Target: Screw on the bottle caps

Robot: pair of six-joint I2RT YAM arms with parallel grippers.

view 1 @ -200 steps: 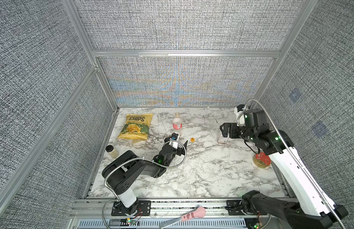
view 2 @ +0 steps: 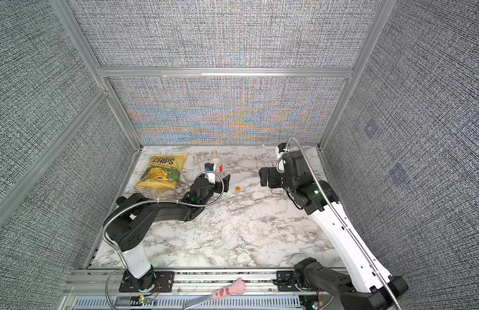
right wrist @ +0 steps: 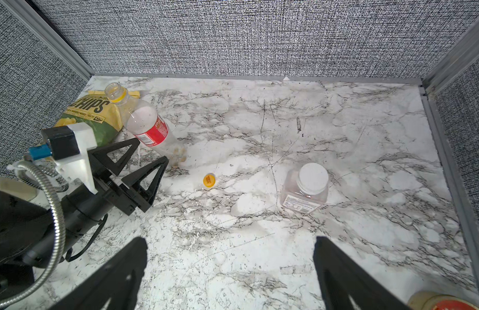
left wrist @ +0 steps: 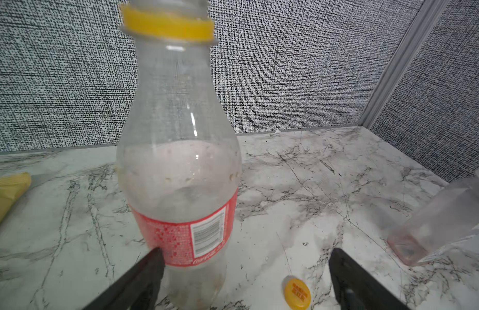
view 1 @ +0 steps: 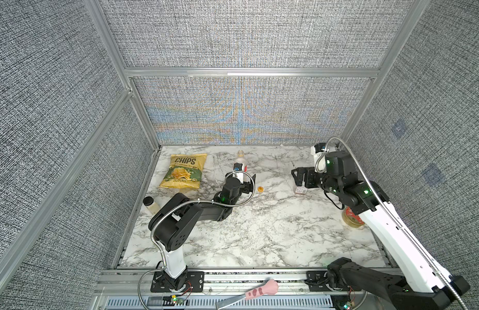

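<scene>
An uncapped plastic bottle (left wrist: 177,170) with a red label stands upright, close before my open left gripper, whose blurred fingers flank its lower part in the left wrist view. An orange cap (right wrist: 209,180) lies on the table right of that bottle. A square bottle with a white cap (right wrist: 311,178) stands further right; I cannot tell if that cap is screwed on. My right gripper (view 2: 265,175) hangs above and near the square bottle, its fingers spread wide in the right wrist view.
A chip bag (view 1: 182,170) lies back left, a dark-lidded jar (view 1: 148,204) stands at the left edge and a round tin (view 1: 353,217) sits front right. The middle front of the marble table (right wrist: 229,258) is clear.
My left gripper has moved forward toward the back, up to the red-label bottle. The right arm has shifted slightly left.
</scene>
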